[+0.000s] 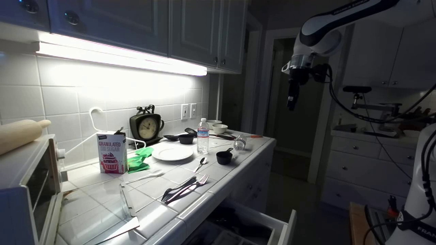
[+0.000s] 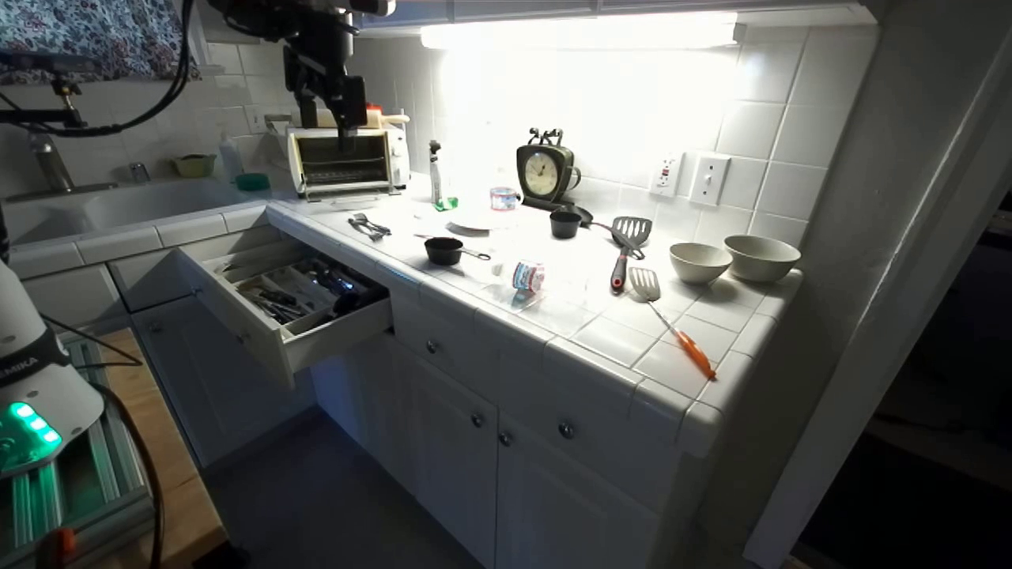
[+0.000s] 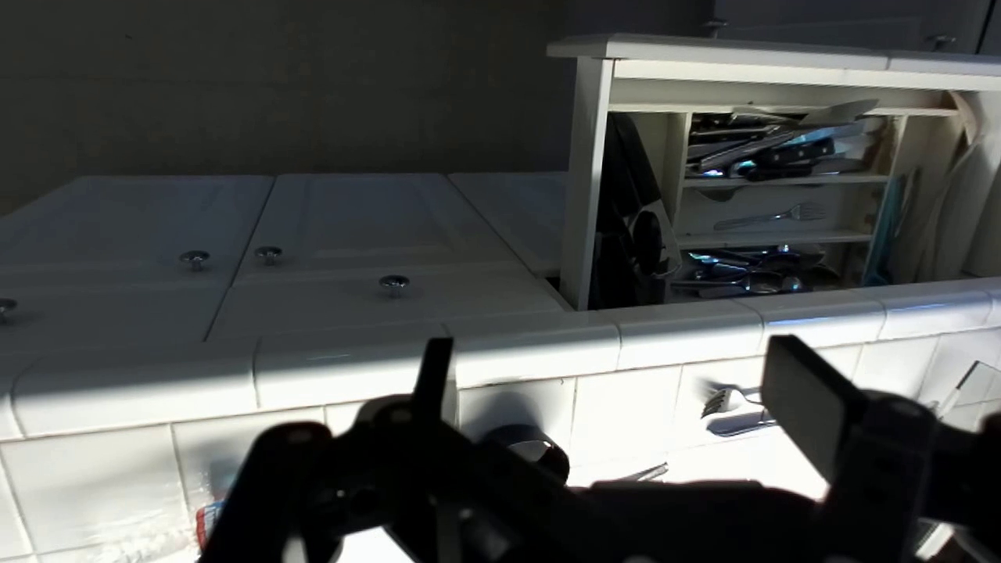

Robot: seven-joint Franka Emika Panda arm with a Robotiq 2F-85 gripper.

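In exterior view 1 my gripper (image 1: 291, 107) hangs in the air, well above and to the right of the counter. The wrist view shows its two black fingers (image 3: 814, 403) wide apart, so it is open and holds nothing. A fork (image 1: 203, 179) lies with other cutlery near the counter's front edge. Farther along are a spoon (image 1: 201, 162), a black measuring cup (image 1: 223, 157), a white plate (image 1: 172, 152) and a clear water bottle (image 1: 203, 138). The drawer (image 2: 334, 349) below stands open, its compartments full of utensils.
A toaster oven (image 2: 346, 161) with a rolling pin on top stands at one end. A sugar box (image 1: 112, 154), a clock (image 2: 543, 172), two bowls (image 2: 700, 262) and an orange-handled spatula (image 2: 695, 352) also occupy the counter. The drawer juts out over the floor.
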